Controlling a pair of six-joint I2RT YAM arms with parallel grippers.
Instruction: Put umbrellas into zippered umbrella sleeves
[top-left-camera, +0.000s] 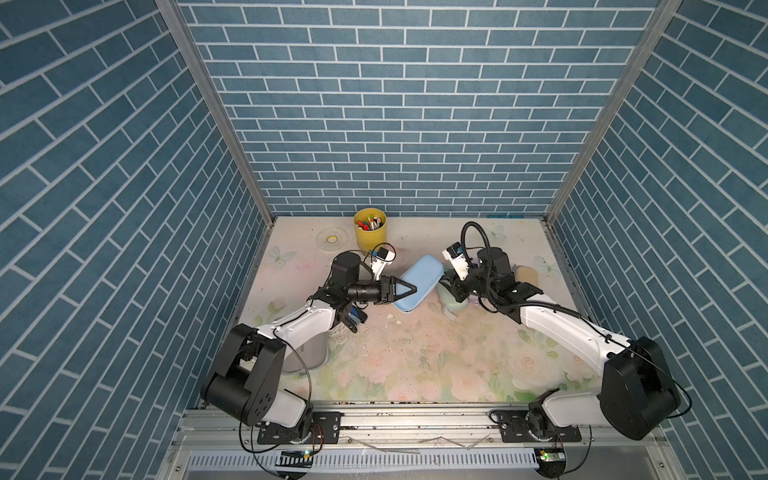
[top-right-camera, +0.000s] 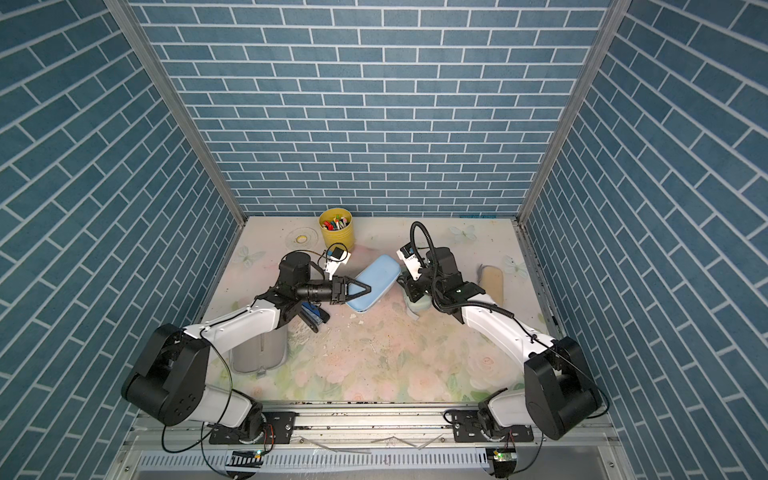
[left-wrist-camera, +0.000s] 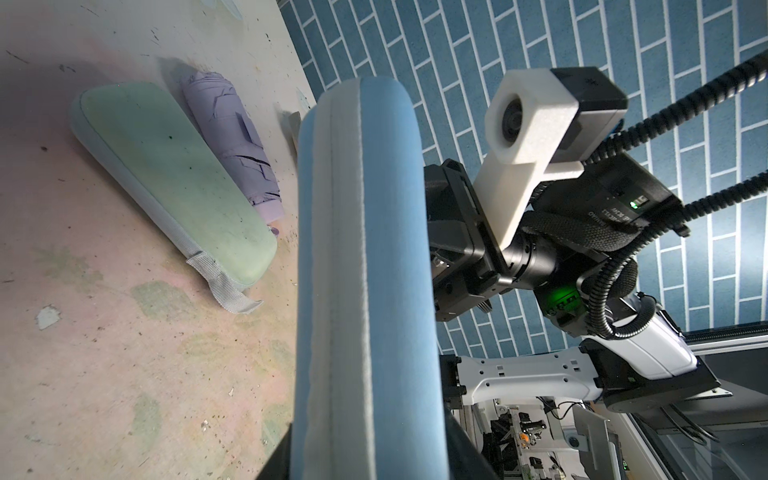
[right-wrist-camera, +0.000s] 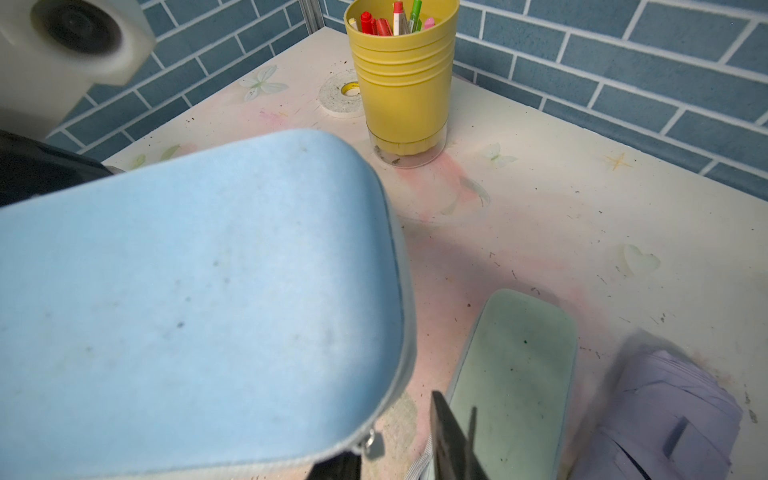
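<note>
Clear of the table, my left gripper (top-left-camera: 405, 291) is shut on a light blue zippered sleeve (top-left-camera: 424, 276). The sleeve is tilted, its upper end towards the right arm, and its zipper looks closed along the edge (left-wrist-camera: 340, 240). My right gripper is part open beside that end; a small metal zipper pull (right-wrist-camera: 373, 445) hangs near its fingers (right-wrist-camera: 456, 444), and I cannot tell whether they touch. A green sleeve (left-wrist-camera: 176, 176) with a mesh strap lies on the table. Alongside it is a folded lilac umbrella (left-wrist-camera: 232, 144).
A yellow pot (right-wrist-camera: 404, 88) of pens stands at the back, near a tape roll (right-wrist-camera: 342, 93). A grey case (top-right-camera: 260, 352) lies front left, dark blue items (top-right-camera: 314, 313) under the left arm. A tan object (top-right-camera: 492, 284) is at right. The front middle is clear.
</note>
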